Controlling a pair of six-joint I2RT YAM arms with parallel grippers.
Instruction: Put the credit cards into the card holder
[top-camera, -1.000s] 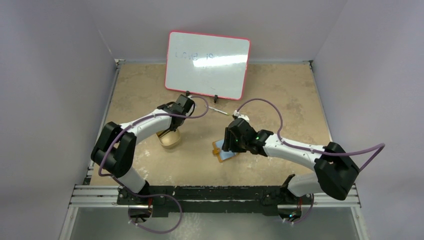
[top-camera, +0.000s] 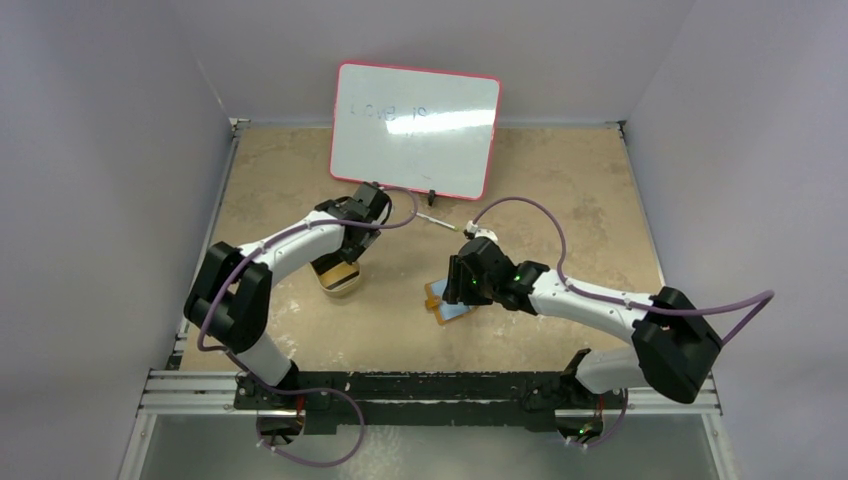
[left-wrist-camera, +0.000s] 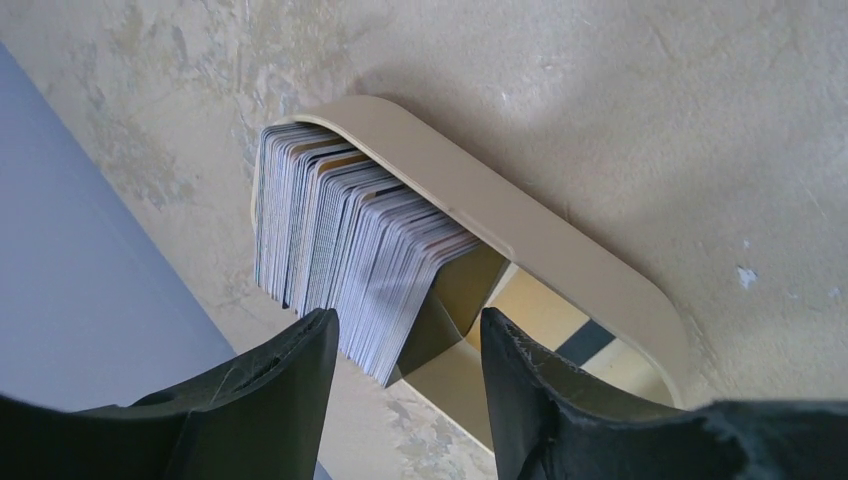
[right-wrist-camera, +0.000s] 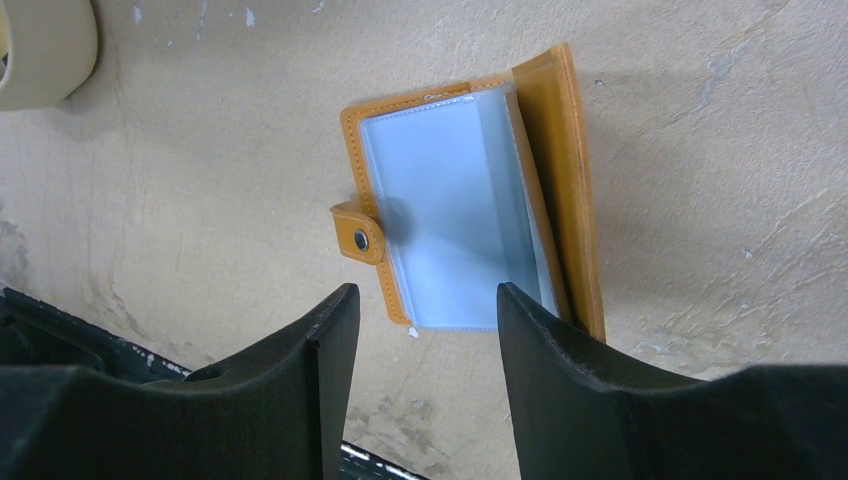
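Observation:
In the left wrist view, a packed row of credit cards (left-wrist-camera: 350, 240) stands on edge at one end of a beige oval container (left-wrist-camera: 600, 270). A single gold card (left-wrist-camera: 540, 308) with a black stripe lies tilted in the container's other end, apart from the row. My left gripper is open over the container, nothing between its fingers. The tan card holder (right-wrist-camera: 573, 190) lies open on the table in the right wrist view, its pale clear sleeves (right-wrist-camera: 440, 200) facing up. Just above its near edge, my right gripper stands open and empty.
A whiteboard (top-camera: 415, 125) with a pink frame stands at the back, a pen (top-camera: 435, 220) lying in front of it. Bare table separates the container from the holder, and the right side of the table is free.
The gold card came into view in the container and has shifted toward its front end, away from the left gripper. The left arm moved only slightly; the right arm stayed nearly still.

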